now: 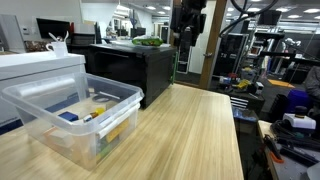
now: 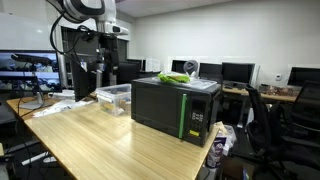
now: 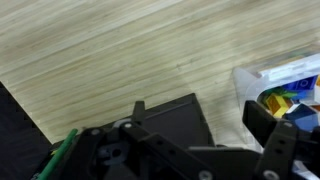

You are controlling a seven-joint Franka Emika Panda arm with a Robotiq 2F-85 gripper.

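Observation:
High above the wooden table (image 1: 190, 130), my gripper is open, its two fingers set wide apart with nothing between them in the wrist view. In exterior view 2 the gripper (image 2: 105, 80) points down from the arm, in front of the clear bin as seen there. The clear plastic bin (image 1: 100, 135) stands on the table and holds several small things, among them a blue one (image 1: 68, 116). Beside it is a black microwave (image 2: 155, 103) with a green strip (image 2: 183, 116) on its front. A green object (image 2: 176, 77) lies on top of the microwave.
Most of the tabletop (image 2: 90, 140) is bare. The microwave's top also shows in the wrist view, low and close to the fingers. An office chair (image 2: 270, 125) stands beyond the table, and monitors stand in the background.

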